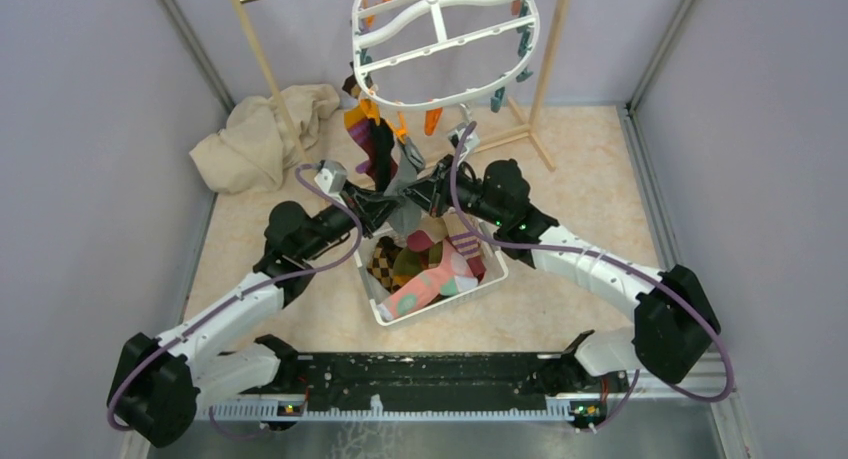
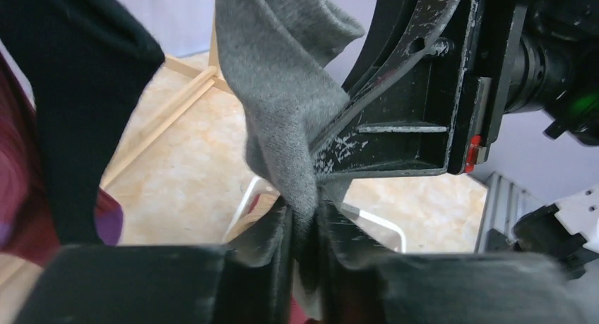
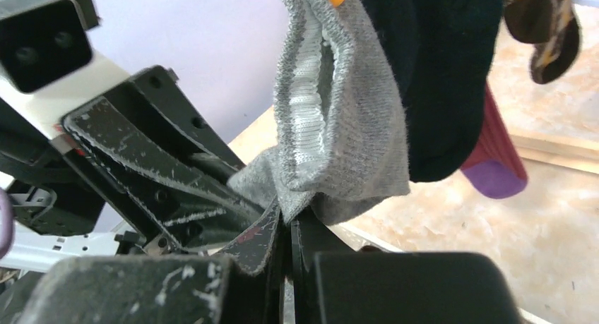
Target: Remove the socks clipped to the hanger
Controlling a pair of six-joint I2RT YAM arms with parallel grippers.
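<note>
A grey sock (image 1: 407, 157) hangs from an orange clip under the white hanger (image 1: 445, 49). My left gripper (image 1: 380, 204) and right gripper (image 1: 420, 194) meet on it in the top view. In the right wrist view, the grey sock (image 3: 353, 119) runs down into my right gripper, shut on it. In the left wrist view, the sock passes between my left gripper's blurred fingers (image 2: 247, 282); whether they grip it is unclear. A black sock (image 2: 78, 105) and striped socks (image 1: 360, 134) hang to the left.
A white bin (image 1: 430, 314) with several socks stands below the grippers. A beige cloth (image 1: 245, 149) lies at the back left. The wooden stand (image 1: 545, 79) rises behind the hanger; the floor at right is clear.
</note>
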